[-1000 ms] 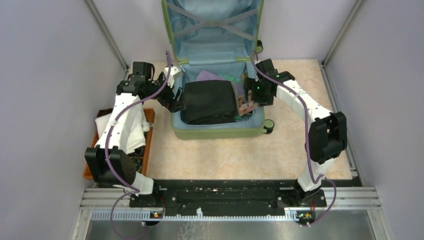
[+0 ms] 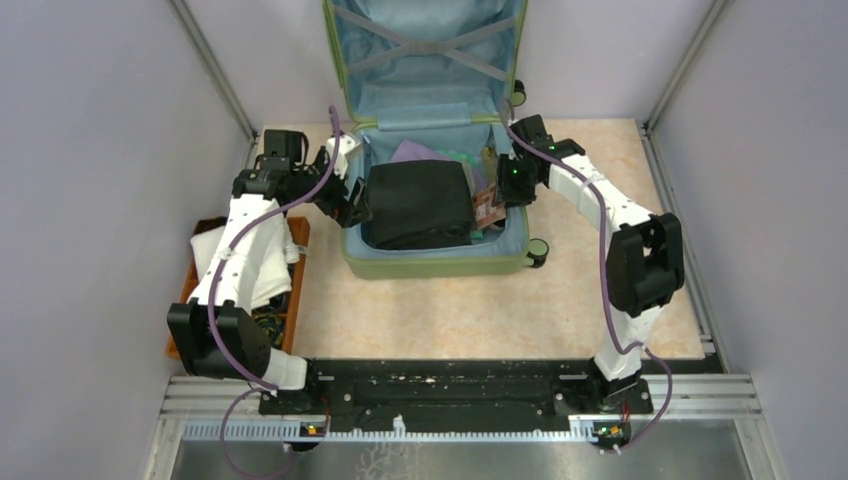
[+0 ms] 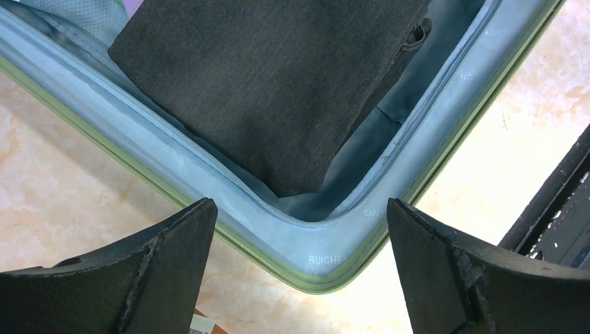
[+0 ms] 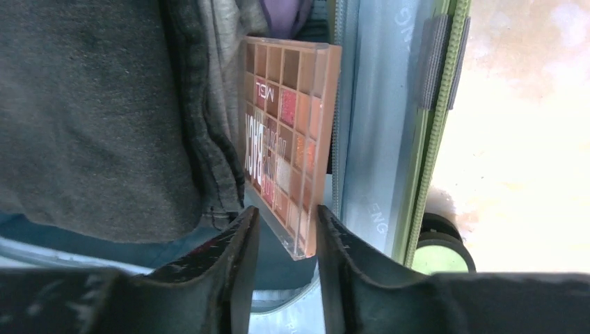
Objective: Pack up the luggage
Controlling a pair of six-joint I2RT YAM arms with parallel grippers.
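Observation:
An open green suitcase (image 2: 430,267) with blue lining holds folded black fabric (image 2: 420,200), purple items (image 2: 410,150) and a makeup palette (image 2: 488,205), which stands tilted along the right side in the right wrist view. My right gripper is part open at the palette's lower end, a finger against its outer edge; whether it grips is unclear. My left gripper hangs open over the suitcase's left corner, nothing between its fingers.
An orange tray (image 2: 295,310) with white fabric and other items stands at the left under my left arm. Clear table shows in front of the suitcase and to its right. The raised lid (image 2: 425,75) is at the back.
My right arm has shifted slightly, its wrist and gripper settling at the palette. The left arm is almost unchanged.

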